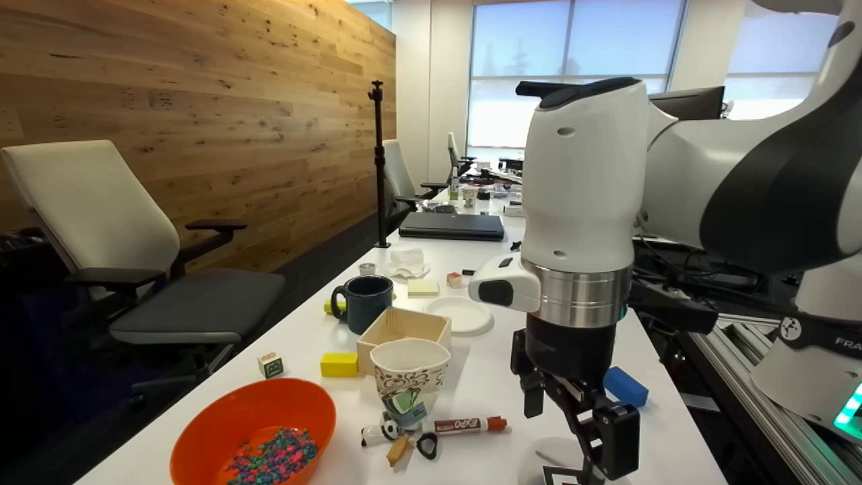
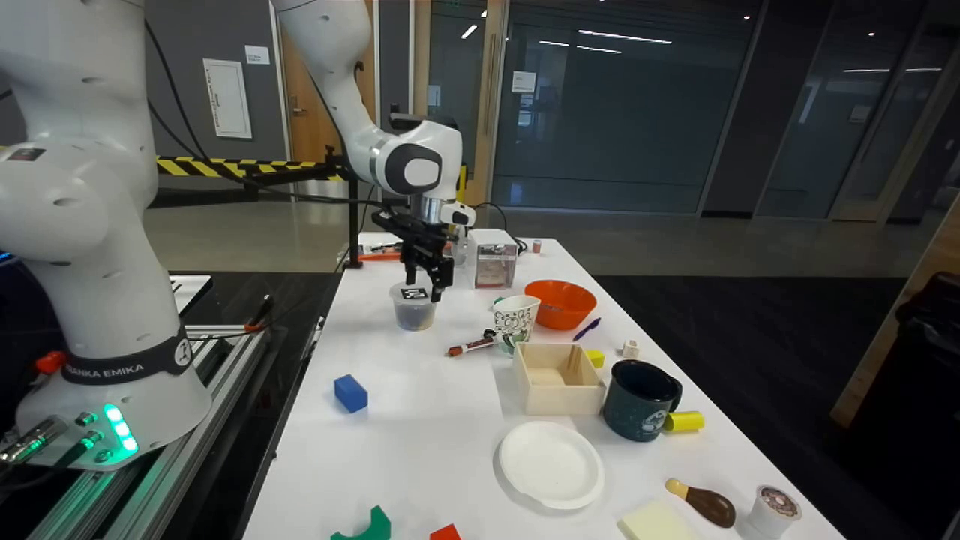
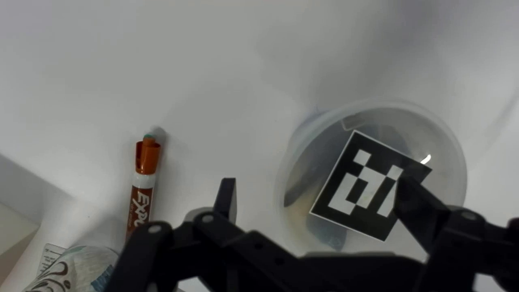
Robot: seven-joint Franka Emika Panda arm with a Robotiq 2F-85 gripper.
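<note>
A clear round plastic tub [image 2: 414,314] stands near the table's far end, with a black-and-white square marker [image 3: 370,185] on its top. Close above it hangs my gripper [image 2: 424,289], pointing down with its fingers spread and nothing held. In the wrist view, the left fingertip [image 3: 227,199] lies outside the tub's rim, while the right one overlaps a corner of the marker. Exterior view 1 shows the gripper [image 1: 565,438] low over the lid, whose lower part is cut off by the frame. Whether a finger touches the tub, I cannot tell.
An Expo marker pen [image 1: 469,425] and a patterned paper cup [image 1: 410,368] lie beside the gripper. Beyond are an orange bowl [image 1: 323,404], a wooden box [image 2: 559,396], a dark mug [image 2: 637,405], a white plate [image 2: 550,463] and a blue block [image 2: 351,393]. Open table surrounds the blue block.
</note>
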